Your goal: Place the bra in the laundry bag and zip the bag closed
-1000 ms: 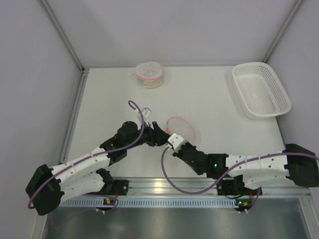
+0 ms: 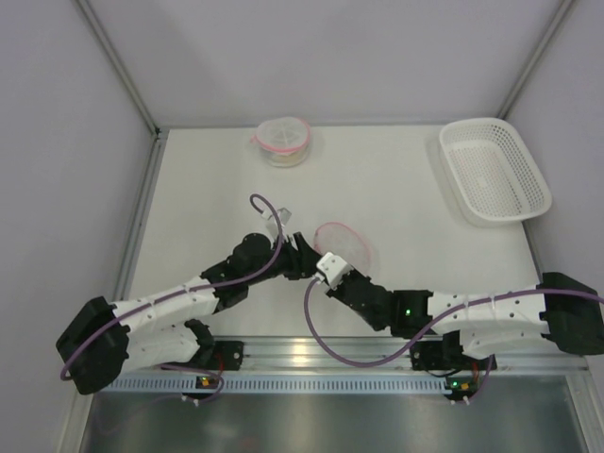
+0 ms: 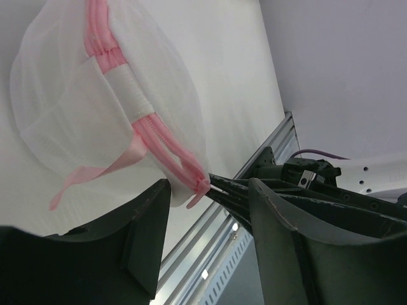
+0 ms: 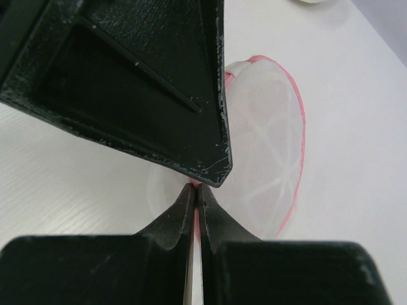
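A white mesh laundry bag (image 3: 57, 121) with pink zipper tape lies flat on the table, partly under the grippers. In the left wrist view, the lower end of the zipper (image 3: 181, 166) runs between the spread fingers of my left gripper. My right gripper is shut, with the bag's thin pink edge at its fingertips. In the top view both grippers meet at the near-left side of the bag (image 2: 345, 245). One left finger (image 4: 127, 89) covers much of the right wrist view. No bra can be made out.
At the back stands a round, white-topped, pink-rimmed item (image 2: 283, 137). A white perforated basket (image 2: 491, 170) sits at the right rear. Open table lies behind and to both sides of the bag. The two grippers are very close together.
The left arm has shifted slightly to the right and toward the front, its gripper closer to the right one. The right arm and the bag look unmoved.
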